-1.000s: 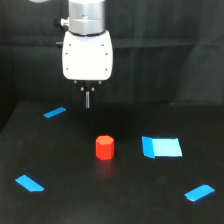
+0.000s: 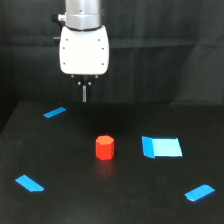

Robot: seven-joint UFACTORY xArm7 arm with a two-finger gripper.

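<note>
A small red block (image 2: pixel 105 148) with a hexagonal outline sits on the black table, near the middle of the camera view. Above it and to its left hangs the white arm, its slim gripper (image 2: pixel 84 93) pointing down. There is a clear gap between the fingertips and the red block. The fingers look like one narrow dark line at this size, so how far apart they stand is not visible. No object can be made out at the tips.
A light blue patch (image 2: pixel 168 147) with a darker blue strip along its left side lies right of the block. Blue tape strips mark the table at back left (image 2: pixel 55 112), front left (image 2: pixel 29 183) and front right (image 2: pixel 200 192). Dark curtain hangs behind; table space around the block is clear.
The arm and its gripper have shifted slightly up and to the left in the view. The red block and the blue pieces stay where they were.
</note>
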